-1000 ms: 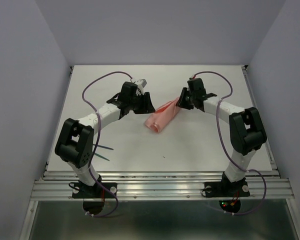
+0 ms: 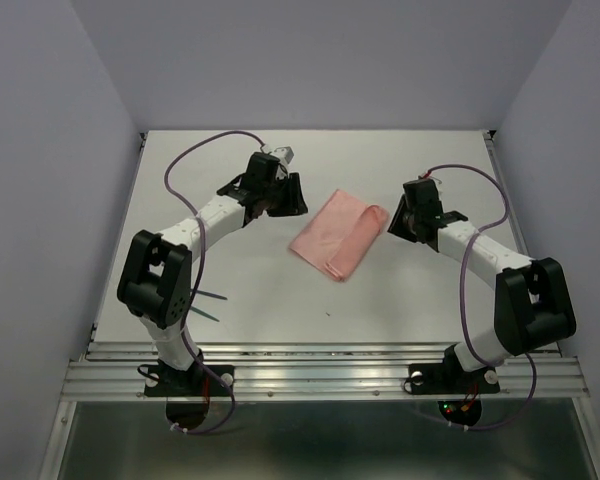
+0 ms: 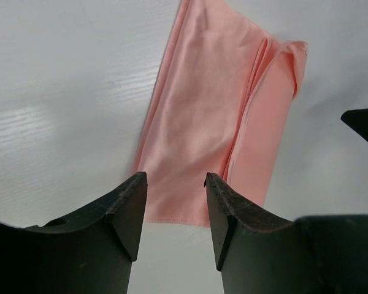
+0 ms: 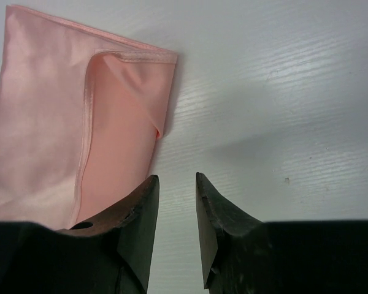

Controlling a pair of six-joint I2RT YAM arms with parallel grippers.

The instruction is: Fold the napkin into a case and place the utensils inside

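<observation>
A pink napkin (image 2: pixel 328 228) lies mid-table, a long flap folded along its right side (image 3: pixel 260 141), one upper corner of the flap raised or doubled back (image 4: pixel 144 92). My left gripper (image 2: pixel 292 197) hangs left of the napkin's top, fingers apart and empty (image 3: pixel 176 180). My right gripper (image 2: pixel 400 220) is just right of the napkin, fingertips apart with nothing between them (image 4: pixel 176 179). Thin utensils (image 2: pixel 208 295) lie at the lower left of the table in the top view, partly behind the left arm.
The white table (image 2: pixel 350 310) is clear in front of and behind the napkin. Grey walls surround it on the sides and back.
My right gripper has moved right and toward the front, away from the napkin. The napkin now lies flatter and wider, its flap spread. The left gripper has shifted slightly back.
</observation>
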